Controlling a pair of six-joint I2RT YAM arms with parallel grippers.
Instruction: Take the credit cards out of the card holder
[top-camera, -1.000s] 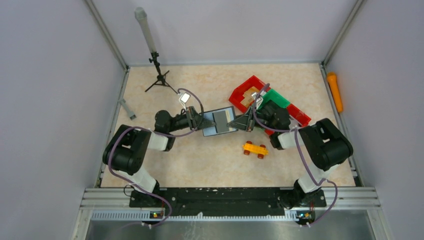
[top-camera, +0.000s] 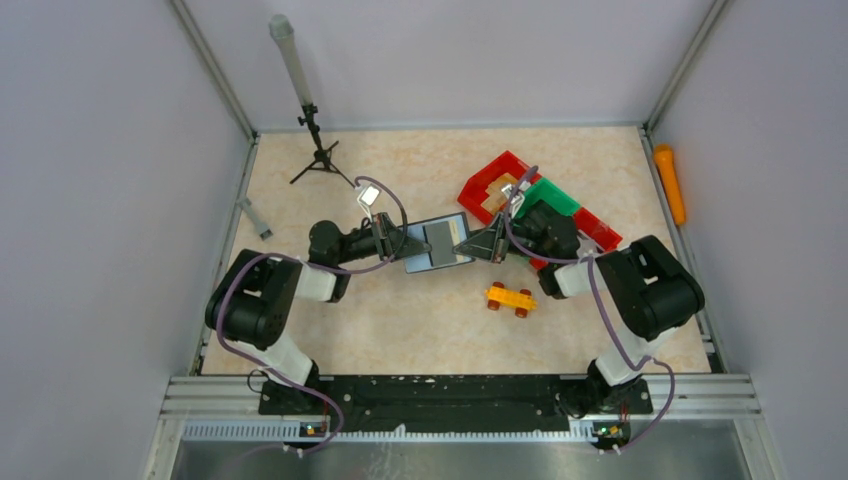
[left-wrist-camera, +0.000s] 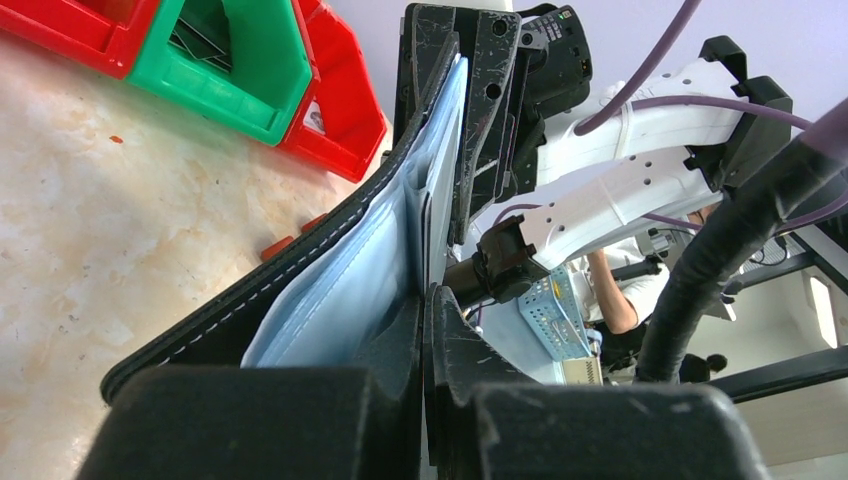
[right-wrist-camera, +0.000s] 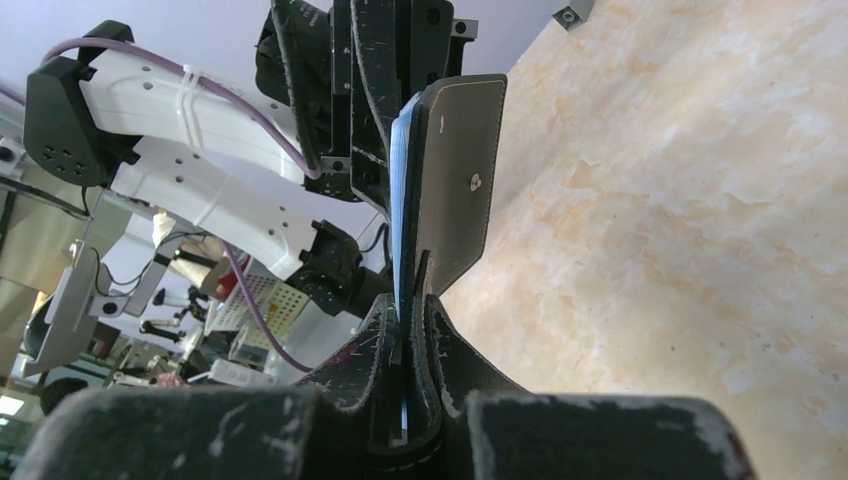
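Note:
An open black card holder (top-camera: 438, 243) with light blue inner sleeves hangs between both grippers at mid-table. In the left wrist view its stitched dark edge and blue sleeves (left-wrist-camera: 320, 300) show, with dark slivers between the sleeves. My left gripper is shut at the inner sleeves; what lies between its fingertips is hard to make out. My right gripper is shut on the card holder, whose brown-grey outer cover (right-wrist-camera: 460, 170) with a small snap faces the table side in the right wrist view.
Red (top-camera: 484, 180) and green (top-camera: 550, 197) bins stand behind the right arm. A yellow toy car (top-camera: 510, 298) lies in front of it. A black tripod (top-camera: 322, 155) stands at back left, a grey object (top-camera: 255, 218) at left. The front middle is mostly clear.

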